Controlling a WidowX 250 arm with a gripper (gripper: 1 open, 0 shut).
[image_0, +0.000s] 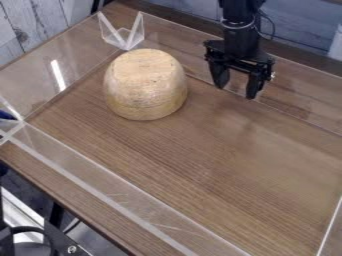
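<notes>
A large, rounded, straw-coloured dome (144, 82) sits on the wooden table (201, 180) at the upper left. The black gripper (241, 76) of the arm hangs at the back centre of the table, to the right of the dome and apart from it. Its fingers point down. They are open, with nothing between them.
Clear plastic walls line the left side, with a pale folded piece (123, 32) at the back left corner. A blue object shows at the left edge. Black hardware (24, 240) is at the bottom left. The front and right of the table are bare.
</notes>
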